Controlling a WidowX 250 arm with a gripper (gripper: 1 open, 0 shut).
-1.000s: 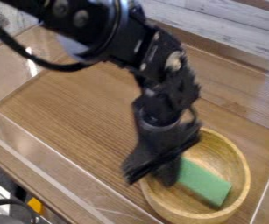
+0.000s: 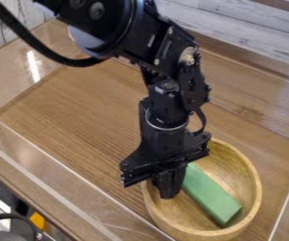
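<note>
My black gripper (image 2: 169,179) reaches down over the left part of a round wooden bowl (image 2: 241,174) at the lower right, its fingers shut and low at the bowl's left side. Whether anything thin is between the fingertips cannot be seen. A green block (image 2: 212,197) lies in the bowl, just right of the fingertips, its upper end partly behind the gripper.
The wooden table (image 2: 72,108) is clear to the left and behind. A clear plastic edge (image 2: 46,174) runs along the front left, with dark cables beyond it. A white plank wall (image 2: 241,33) stands at the back.
Over the last second my gripper and the bowl have shifted slightly to the left, and the blurred arm has come into focus. Over the last second little has moved.
</note>
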